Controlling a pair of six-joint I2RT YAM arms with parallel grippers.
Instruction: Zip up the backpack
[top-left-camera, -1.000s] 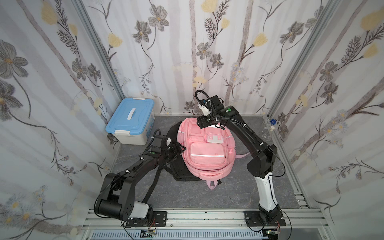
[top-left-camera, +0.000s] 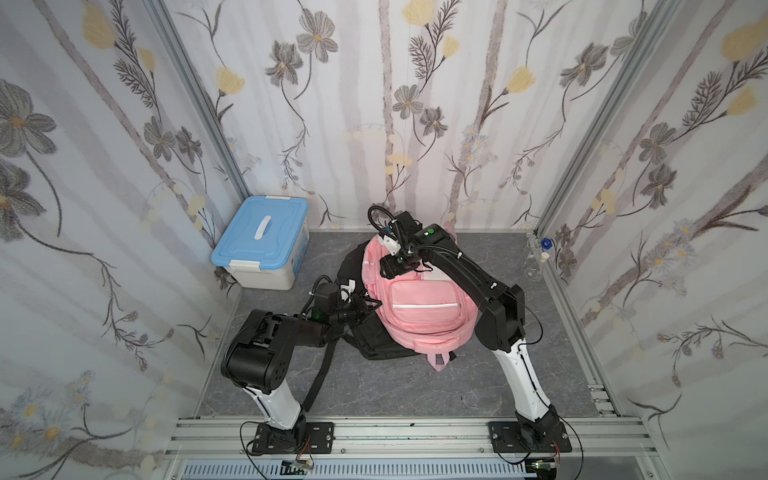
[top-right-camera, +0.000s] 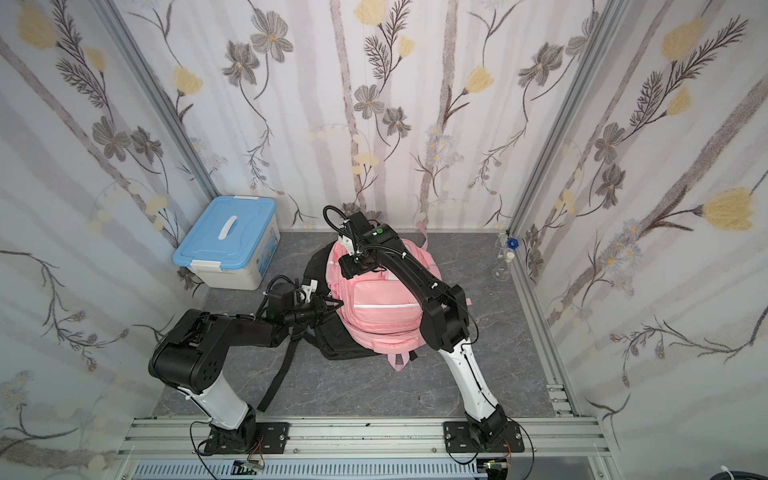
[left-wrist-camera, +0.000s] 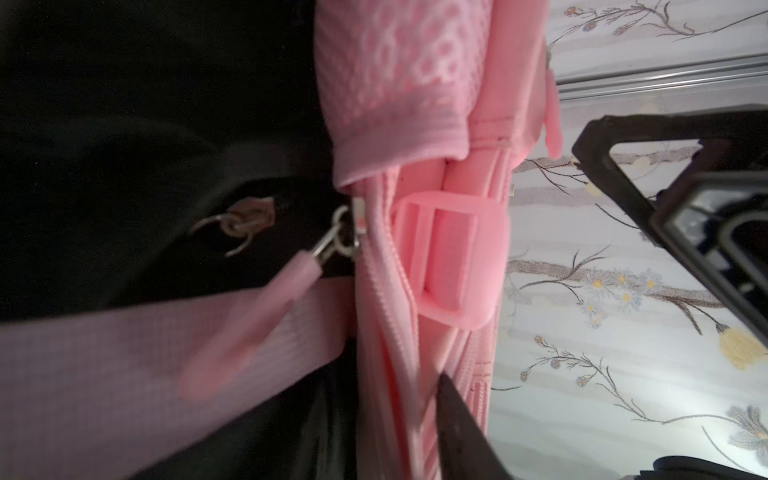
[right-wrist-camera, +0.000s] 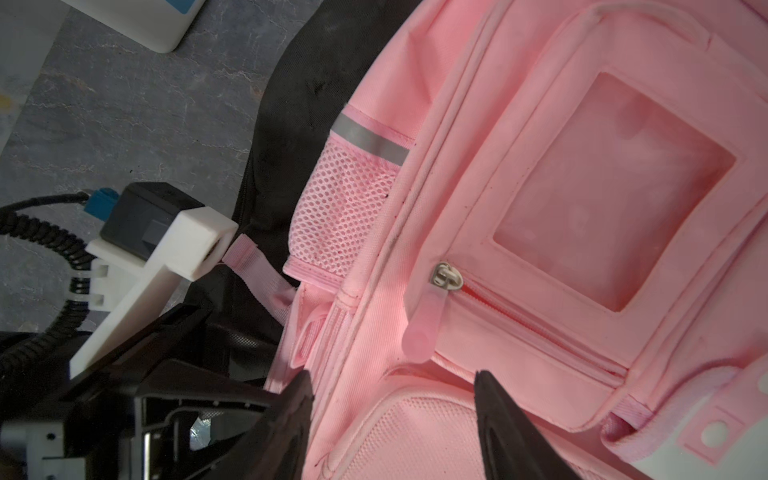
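The pink backpack (top-left-camera: 424, 328) lies front up on the grey floor, its black back and straps showing along the left. At its left side is my left gripper (top-left-camera: 376, 303), open, with the pink side edge between its fingers in the left wrist view. There a zip slider (left-wrist-camera: 352, 228) with a pink pull tab (left-wrist-camera: 256, 324) hangs above the fingertips, and the seam gapes below it. My right gripper stands open over the upper left front, nothing held. Beyond its fingers hangs a small pocket's zip pull (right-wrist-camera: 428, 320).
A blue-lidded box (top-left-camera: 260, 236) stands at the back left. Clear bottles (top-left-camera: 537, 260) are by the right wall. A black strap (top-left-camera: 324, 372) trails toward the front rail. Floor is otherwise free at right and in front.
My left gripper has pushed a little right against the bag's side. My right gripper has moved left and toward the front. The backpack has turned slightly and shifted right.
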